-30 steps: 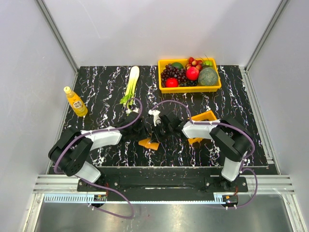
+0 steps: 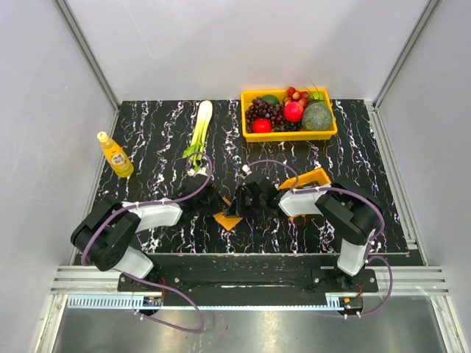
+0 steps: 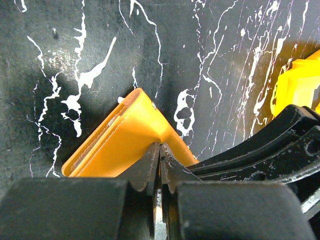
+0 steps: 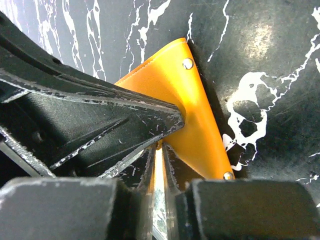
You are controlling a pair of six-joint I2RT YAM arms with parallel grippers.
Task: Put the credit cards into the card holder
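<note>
An orange leather card holder [image 2: 228, 221] with snap studs lies on the marble table between both grippers, as the wrist views [image 3: 117, 140] [image 4: 200, 135] also show; no card can be made out clearly. My left gripper is shut on the holder, pinching its leather. My right gripper is at the holder too, its fingertips close together at the orange leather, partly hidden behind the left gripper's black body; how far it is open is hard to see.
An orange bin [image 2: 316, 174] sits behind the right arm. A tray of fruit [image 2: 290, 134] stands at the back, a celery bunch [image 2: 200, 125] left of it and a yellow bottle [image 2: 116, 156] at the far left. The back middle table is partly clear.
My right gripper has shifted slightly to the right and turned a little, and more of the orange holder shows between the grippers. The left arm has moved slightly.
</note>
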